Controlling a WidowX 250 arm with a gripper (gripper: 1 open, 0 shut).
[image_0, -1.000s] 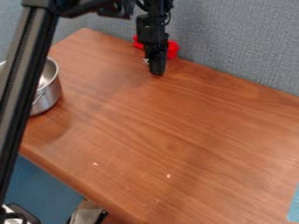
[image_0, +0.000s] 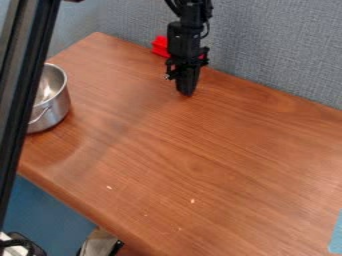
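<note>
My black gripper (image_0: 185, 82) hangs at the back of the wooden table, its fingertips low near the tabletop, and looks shut with nothing visible between the fingers. Behind it, against the grey back panel, a red object (image_0: 160, 46) shows just left of the arm, partly hidden by it. A steel pot (image_0: 47, 105) stands at the left edge of the table, partly hidden by my black arm.
The wooden table (image_0: 201, 170) is clear through the middle and front, apart from a few small specks. A grey padded partition (image_0: 281, 50) bounds the back. A black link of my arm runs down the left side.
My gripper has moved slightly to the right and a little downward in the view, uncovering more table to its left and covering more of the red object's right part.
</note>
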